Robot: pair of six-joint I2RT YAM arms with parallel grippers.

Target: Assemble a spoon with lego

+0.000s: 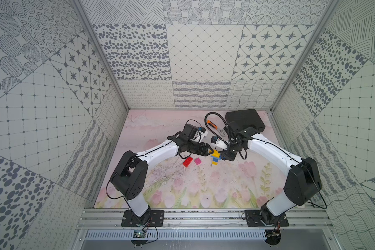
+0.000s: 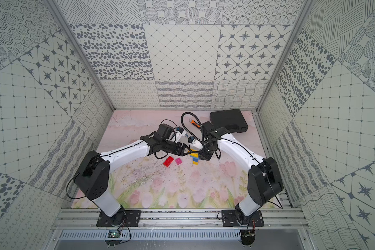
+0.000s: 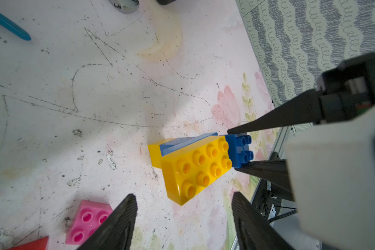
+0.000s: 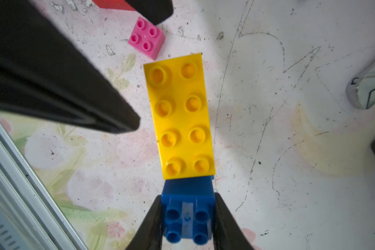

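Note:
A yellow eight-stud brick (image 3: 198, 166) sits atop blue pieces, with another yellow piece (image 3: 156, 155) lower behind it. My right gripper is shut on a small blue brick (image 4: 187, 187) at the yellow brick's end. My left gripper stands open just short of the yellow brick, nothing between its fingers. A pink brick (image 3: 89, 220) and a red brick (image 1: 187, 161) lie on the table to the left.
An orange-handled tool (image 1: 212, 125) lies behind the arms, near a black case (image 1: 244, 118) at the back right. The table's front and left parts are mostly clear.

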